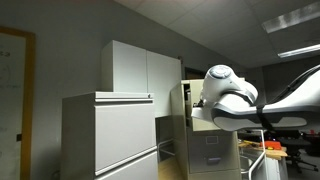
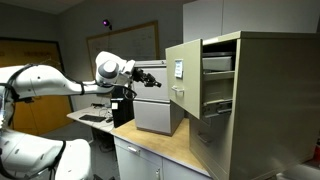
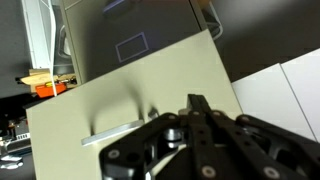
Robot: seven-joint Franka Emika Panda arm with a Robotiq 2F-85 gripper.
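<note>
A beige filing cabinet [image 2: 268, 110] has its upper front panel [image 2: 184, 82] swung out, with the open drawer behind it exposed. In the wrist view the same pale panel [image 3: 160, 85] fills the middle and carries a metal handle [image 3: 112, 133]. My gripper is shut in front of the panel, with nothing visible between its fingers. In the second exterior view, the gripper [image 2: 157, 82] is left of the panel, a small distance from it. No part of it touches the panel.
A boxy grey item sits in the open drawer. A wooden counter [image 2: 155, 142] runs below the arm, largely clear. A pale drawer unit [image 2: 153, 95] stands behind, and a white cabinet [image 1: 125, 130] is left in the first exterior view.
</note>
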